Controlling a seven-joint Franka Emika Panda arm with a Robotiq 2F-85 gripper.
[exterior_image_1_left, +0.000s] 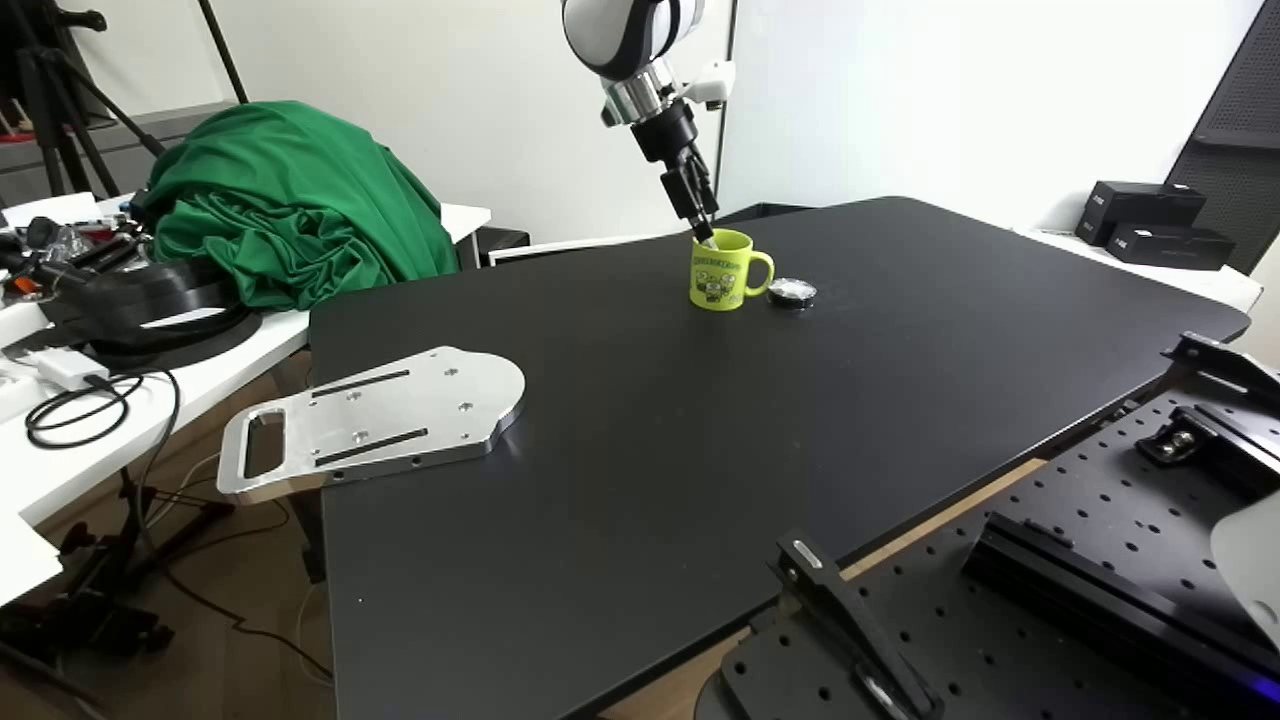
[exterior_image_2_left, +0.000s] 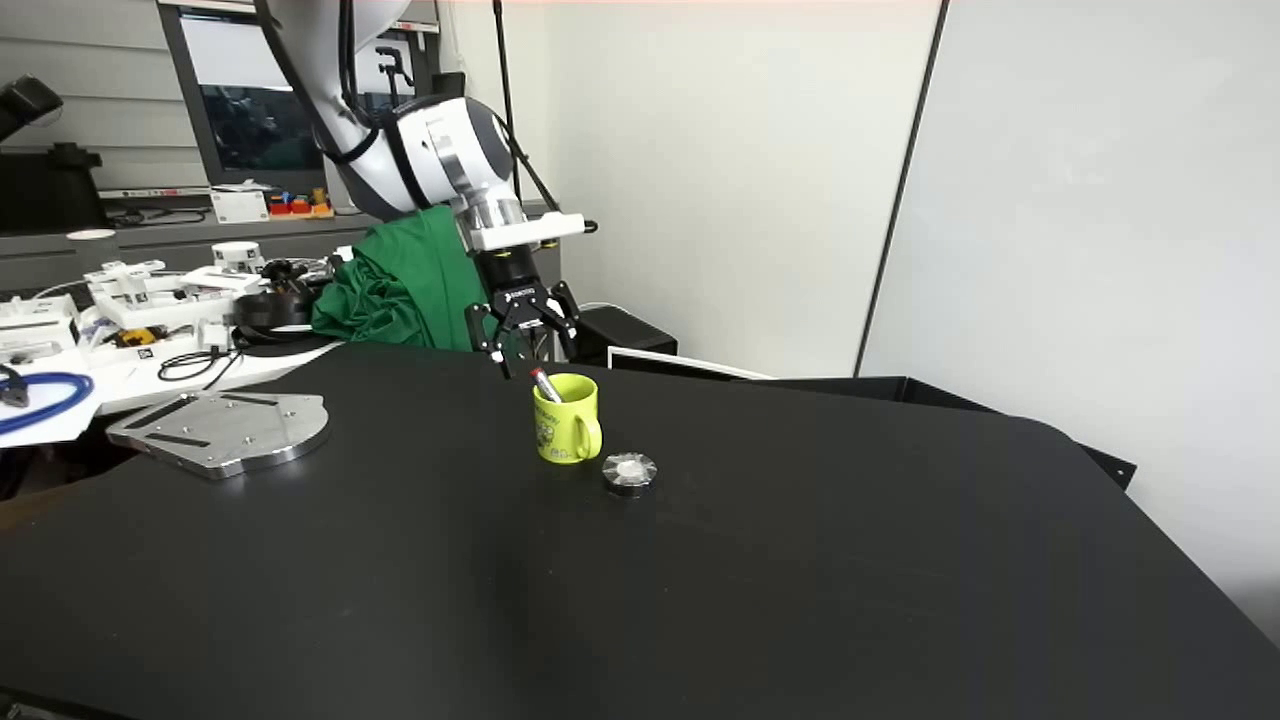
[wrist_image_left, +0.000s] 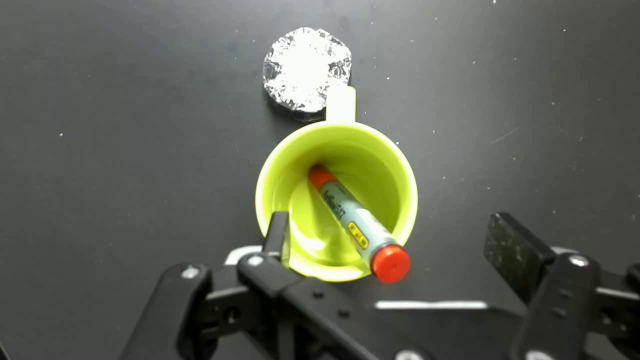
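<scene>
A yellow-green mug (exterior_image_1_left: 717, 286) with a printed picture stands upright near the far edge of the black table. Inside it a grey marker (wrist_image_left: 349, 211) with red ends leans against the rim, its red end (wrist_image_left: 391, 264) sticking out over the edge. My gripper is open just above the mug, its fingers spread wide to either side of the marker's upper end. One finger (wrist_image_left: 276, 234) overlaps the mug's rim in the wrist view; the other (wrist_image_left: 516, 255) is over bare table. Nothing lies clasped between them. Exterior view 2 shows the gripper (exterior_image_2_left: 523, 360) behind the mug.
A foil-topped black disc (wrist_image_left: 307, 69) lies close beside the mug's handle. A silver metal plate (exterior_image_1_left: 396, 408) overhangs the table's left edge. Green cloth (exterior_image_1_left: 300, 204) is heaped on the side bench. The middle and right of the table (exterior_image_1_left: 912, 324) are clear.
</scene>
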